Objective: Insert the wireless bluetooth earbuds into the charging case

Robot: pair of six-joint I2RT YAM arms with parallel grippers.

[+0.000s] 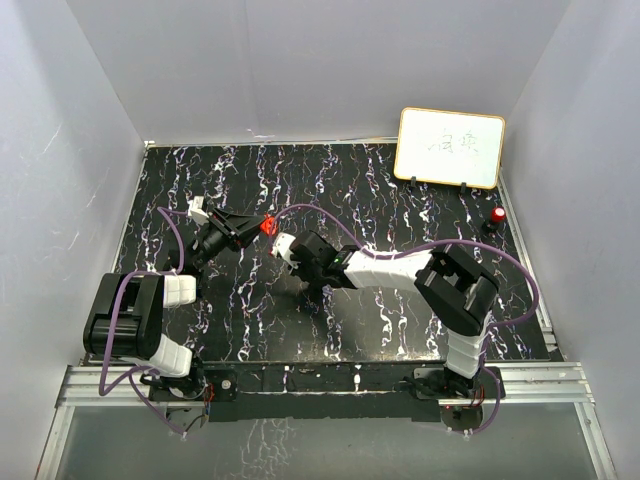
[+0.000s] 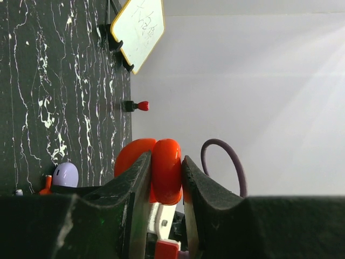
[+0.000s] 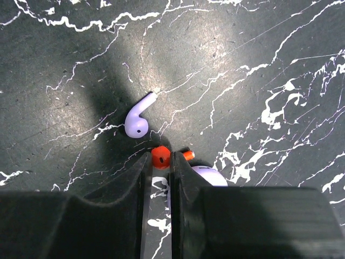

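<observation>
In the left wrist view a glossy red charging case (image 2: 166, 171) is pinched in my left gripper. Behind it shows a second rounded red part, apparently its lid. From the top view, the red case (image 1: 268, 225) is at the left arm's tip. An orange-red earbud (image 3: 160, 155) is at the fingertips of my right gripper, its stem showing past the right finger. A narrow gap remains between those fingers; whether they touch the earbud I cannot tell. In the top view the right arm hides this spot.
A purple earbud (image 3: 137, 120) lies loose on the black marbled table, with a purple case (image 3: 211, 175) partly behind my right fingers. A whiteboard (image 1: 449, 147) and a red-topped item (image 1: 497, 215) stand at the right. The far table is clear.
</observation>
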